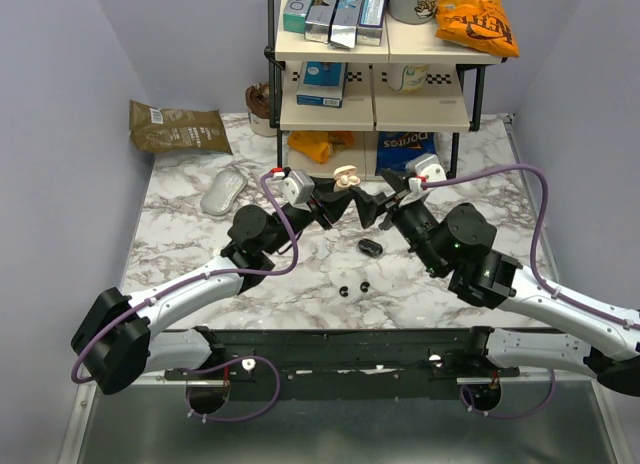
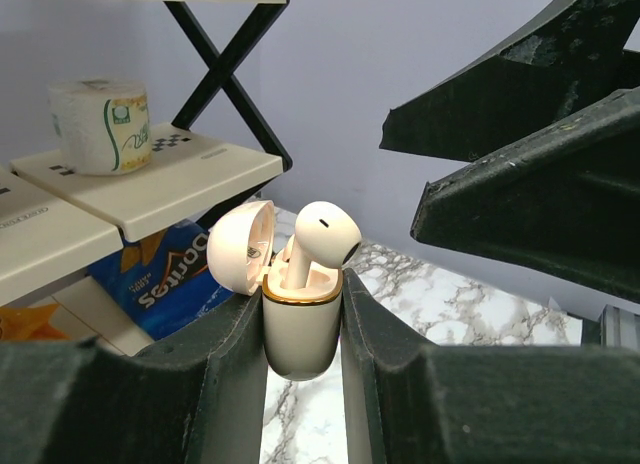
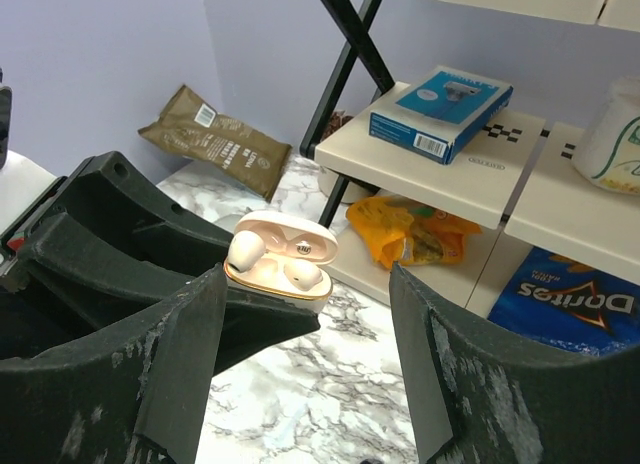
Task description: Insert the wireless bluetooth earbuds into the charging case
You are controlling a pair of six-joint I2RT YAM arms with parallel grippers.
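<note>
My left gripper is shut on the white charging case (image 2: pixel 302 346), held up in the air with its lid (image 2: pixel 240 248) raised. One earbud (image 2: pixel 328 234) leans out at a tilt in the left wrist view, its stem only partly in the case. Two earbud heads show in the right wrist view: the left one (image 3: pixel 246 250) stands higher than the right one (image 3: pixel 302 274), which sits lower in the case. My right gripper is open, its fingers (image 3: pixel 420 324) wide apart and empty. From above, it stands just right of the case (image 1: pixel 346 176).
Behind the grippers stands a shelf (image 1: pixel 328 111) with boxes and snack bags. A dark oval object (image 1: pixel 370 247) and two small black pieces lie on the marble table (image 1: pixel 310 309). A clear container (image 1: pixel 223 192) sits at the left.
</note>
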